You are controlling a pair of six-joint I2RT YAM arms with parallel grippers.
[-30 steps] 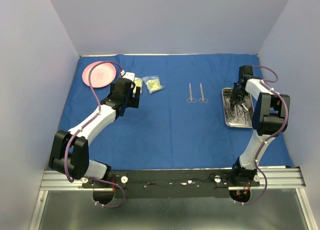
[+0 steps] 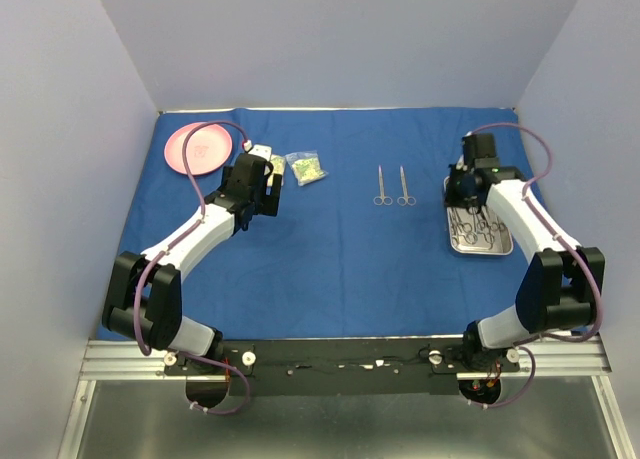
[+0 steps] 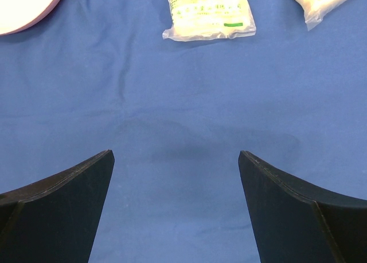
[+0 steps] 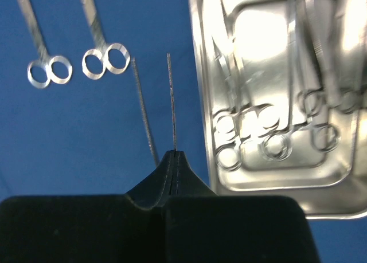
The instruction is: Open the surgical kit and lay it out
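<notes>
My right gripper is shut on a slender metal instrument seen edge-on. A second thin dark prong runs close beside it; whether both belong to one tool I cannot tell. They hang just left of the metal tray, which holds several ring-handled instruments. Two scissors-like tools lie side by side on the blue cloth: the left one and the right one. Over the cloth at the left, my left gripper is open and empty.
A pink round plate sits at the back left. One clear packet and another packet lie near the left arm. Bare blue cloth fills the middle, and walls rise at the back and sides.
The right gripper has come out of the tray, turned and moved left past its edge, with a thin instrument in its grasp. The left arm has shifted only slightly.
</notes>
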